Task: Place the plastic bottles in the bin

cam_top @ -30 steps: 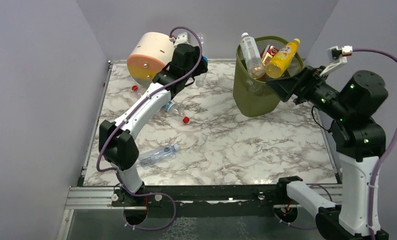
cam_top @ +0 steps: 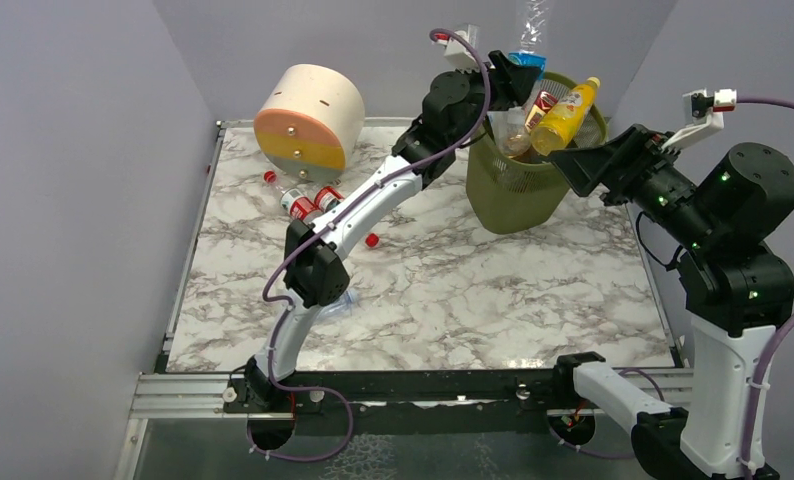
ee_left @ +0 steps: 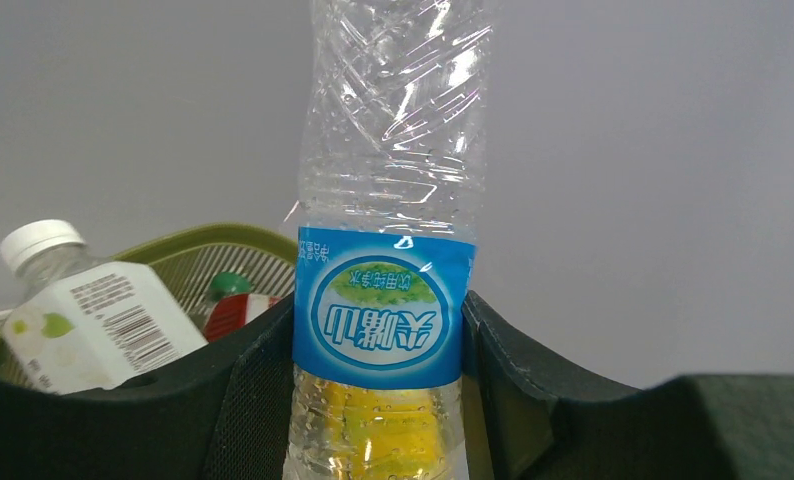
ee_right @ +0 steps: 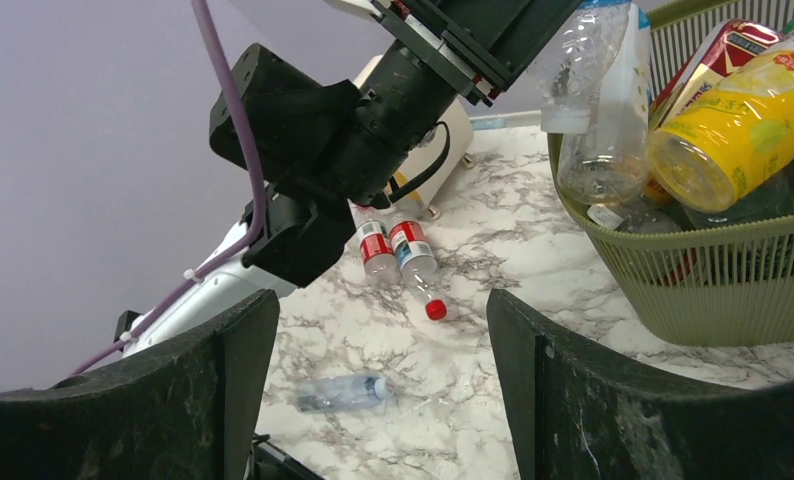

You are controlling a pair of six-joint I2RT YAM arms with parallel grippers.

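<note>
My left gripper is shut on a clear bottle with blue label (ee_left: 383, 310), upside down over the green bin (cam_top: 513, 200). The bin holds a yellow bottle (ee_right: 733, 140), a white-labelled bottle (ee_left: 103, 325) and a red can (ee_right: 723, 50). Two red-capped bottles (ee_right: 413, 255) lie on the table, with a clear bottle (ee_right: 338, 393) lying nearer the front. My right gripper is right of the bin in the top view, fingers apart and empty.
A cream cylinder (cam_top: 308, 120) stands at the back left of the marble table. The middle and front right of the table are clear. Grey walls surround it.
The left arm has swung right and back, carrying the bottle from near the cylinder to over the bin. The right arm has shifted slightly right.
</note>
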